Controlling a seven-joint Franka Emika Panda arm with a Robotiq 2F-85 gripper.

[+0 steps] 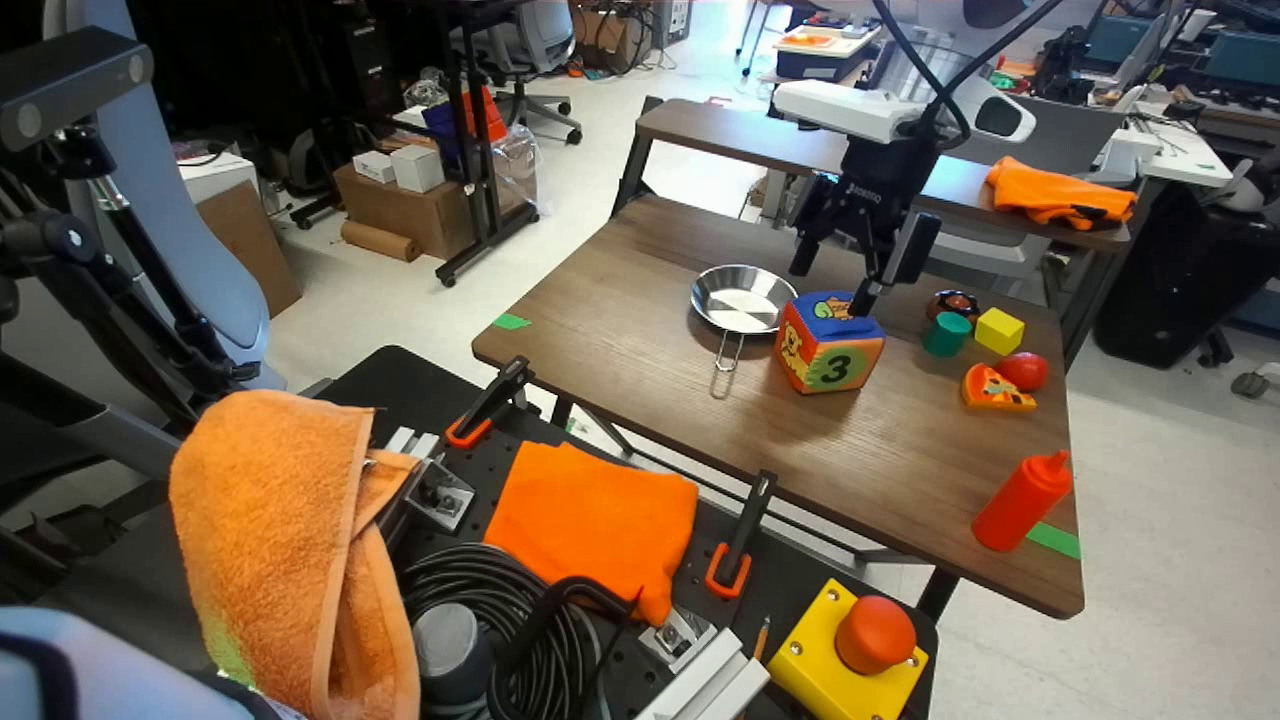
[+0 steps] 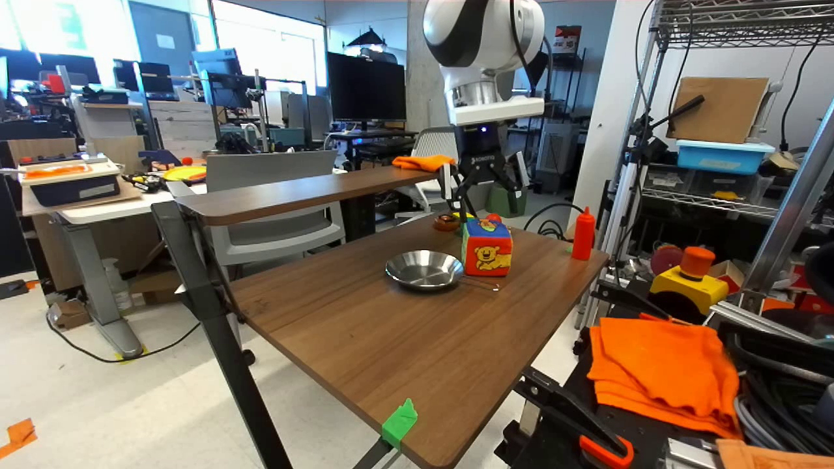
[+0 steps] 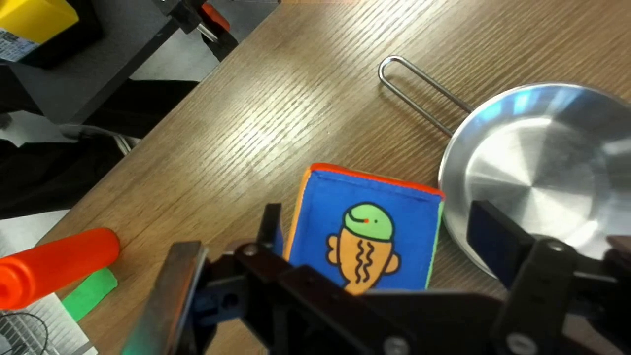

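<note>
My gripper (image 1: 836, 298) stands open just above and behind a soft cube (image 1: 830, 346) with a blue top and a number 3 on one side. In the wrist view the two fingertips are wide apart, one on either side of the cube's fish-printed top (image 3: 369, 236), and nothing is held. The cube rests on the wooden table right beside a steel pan (image 1: 741, 300). The pan's wire handle (image 3: 423, 94) points toward the table's front edge. In the second exterior view the gripper (image 2: 488, 210) is over the cube (image 2: 487, 249), whose bear side faces the camera.
A red squeeze bottle (image 1: 1022, 502) stands near the front right corner. Toward the right back sit a green cup (image 1: 947, 335), a yellow block (image 1: 998, 331), a red ball (image 1: 1023, 371) and a toy pizza slice (image 1: 997, 389). The table's left part is clear.
</note>
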